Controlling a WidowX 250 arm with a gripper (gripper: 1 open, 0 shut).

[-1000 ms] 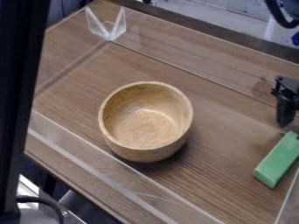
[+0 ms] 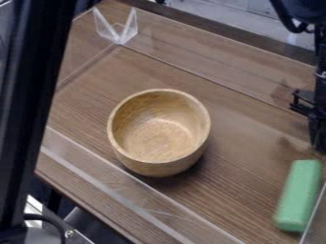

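Note:
A round wooden bowl (image 2: 158, 133) stands on the wooden table (image 2: 140, 67), left of centre. A green rectangular block (image 2: 298, 195) lies at the lower right. Above it, the black gripper (image 2: 310, 124) is partly cut off by the right edge of the view, apart from the block. Its fingers are dark and cropped, but shut.
A small clear plastic piece (image 2: 116, 30) is at the back left. A dark post lines the left side, and clear plastic panels cross the table. The back of the table is mostly clear.
The gripper has shifted slightly, a little further into view. Its fingers have just closed without catching the green block, and there is nothing between them. The green block now lies a little further left and more upright in the picture.

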